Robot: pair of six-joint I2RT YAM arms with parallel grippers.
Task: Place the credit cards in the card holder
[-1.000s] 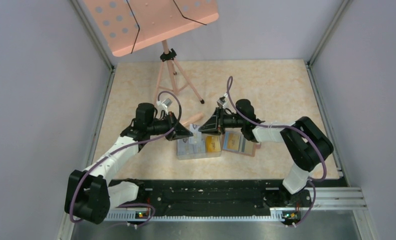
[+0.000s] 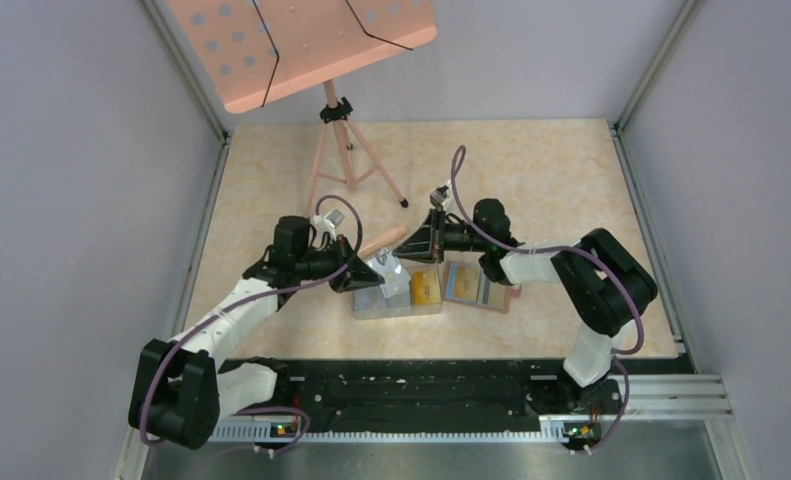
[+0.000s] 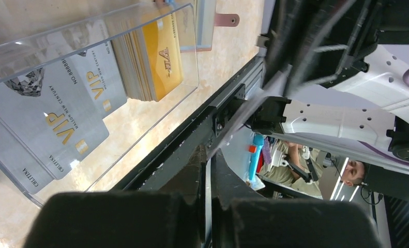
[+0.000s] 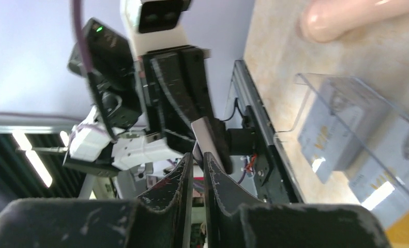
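Observation:
A silver card tilts above the clear box, and my left gripper is shut on it. The left wrist view shows this card edge-on, rising from the left fingertips. My right gripper is at the card's upper end, fingers slightly apart; in the right wrist view the card is close against its fingertips. Whether it reaches between them, I cannot tell. Below, the box holds silver VIP cards and yellow cards. The card holder lies open to the right, partly under my right arm.
A pinkish rod lies behind the box. Farther back stands a pink tripod with a large panel above. The table's left and right sides are clear. A dark rail borders the front edge.
The card in my left gripper has tilted, swinging from nearly upright to slanted in the top view. My left gripper has shifted slightly forward; the right gripper has moved slightly left and toward the back.

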